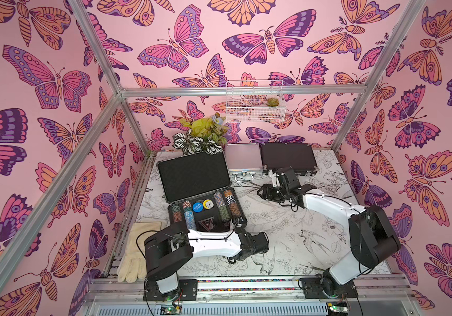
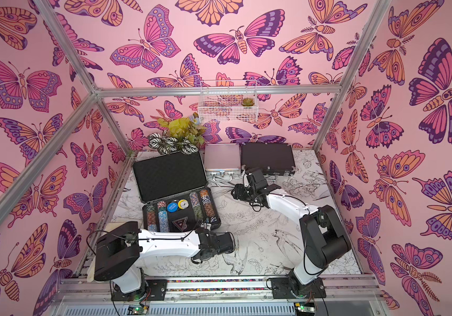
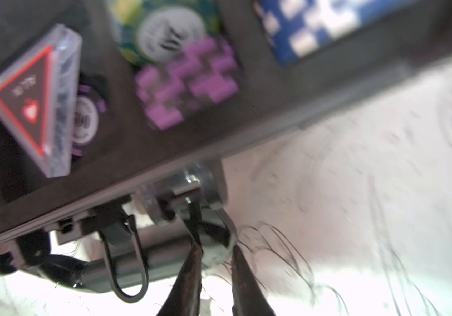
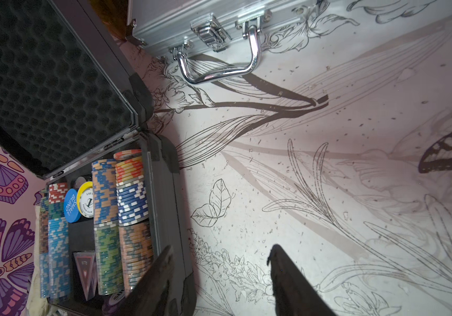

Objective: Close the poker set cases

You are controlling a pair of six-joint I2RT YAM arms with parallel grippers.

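An open black poker case [image 1: 169, 213] lies at the left of the table, its foam-lined lid [image 1: 194, 175] tilted back and its base filled with rows of chips. In the left wrist view its front edge carries a dark handle [image 3: 136, 268] and a metal latch [image 3: 70, 226]. My left gripper is partly open beside the handle's end, its fingertips close to the handle; touch cannot be judged. Behind, a closed silver case [image 1: 244, 158] and a closed dark case [image 1: 289, 156] stand side by side. My right gripper is open and empty, right of the open case.
Leafy plants [image 1: 199, 138] stand behind the open lid. A pale glove [image 1: 132, 258] lies at the left front, and a white wire basket [image 1: 255, 112] hangs on the back wall. The table's right and middle are free apart from my arms.
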